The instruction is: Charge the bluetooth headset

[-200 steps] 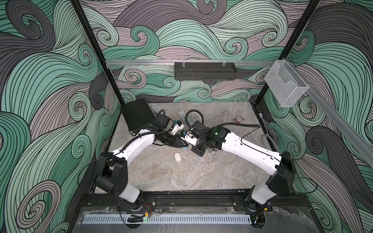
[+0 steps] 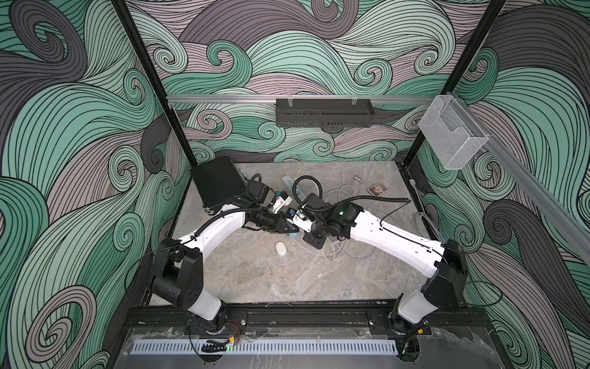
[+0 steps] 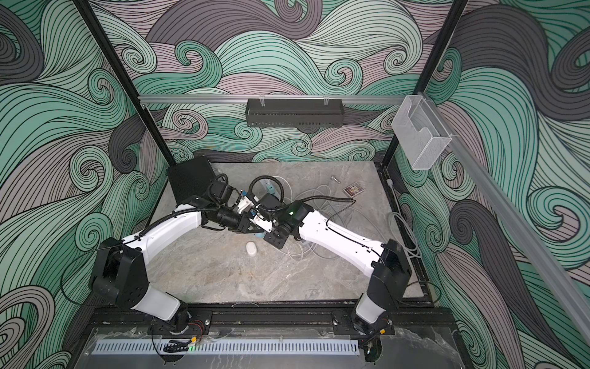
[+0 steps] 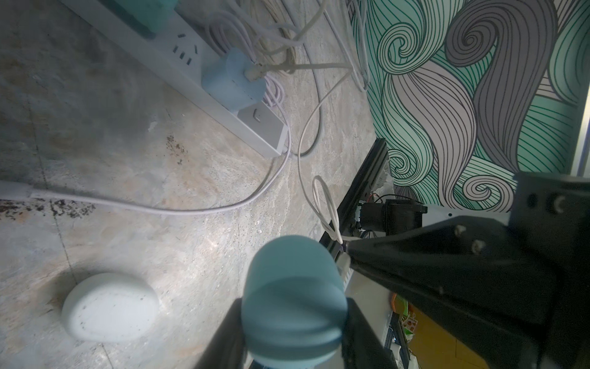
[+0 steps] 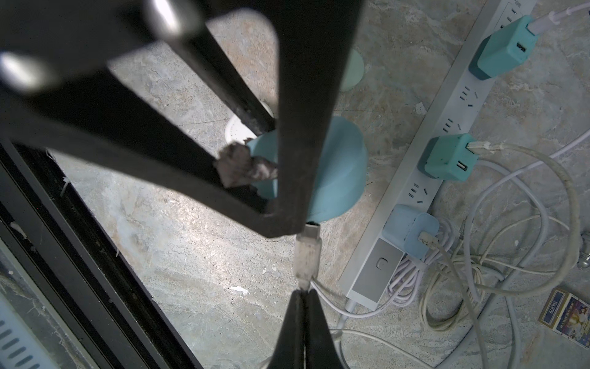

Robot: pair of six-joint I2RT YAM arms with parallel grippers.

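In the left wrist view, a rounded light-blue headset case (image 4: 295, 301) sits between the fingers of my left gripper, which is shut on it above the table. The right wrist view shows the same case (image 5: 341, 172), partly covered by the dark left gripper. Just below its edge stands a white cable connector (image 5: 307, 255), its metal tip at the case's edge; whether it is inside the port I cannot tell. My right gripper is shut at the connector's rear end, on the thin cable. Both grippers meet over the table's middle in the top views.
A white power strip (image 5: 424, 153) with teal and pale-blue chargers lies close by, with looped cables to its right. A white oval object (image 4: 110, 307) rests on the table. A small card box (image 5: 568, 316) lies farther right. The front of the table is clear.
Both arms hold nearly the same pose as before. My right gripper has shifted very slightly; the left arm shows almost no movement.
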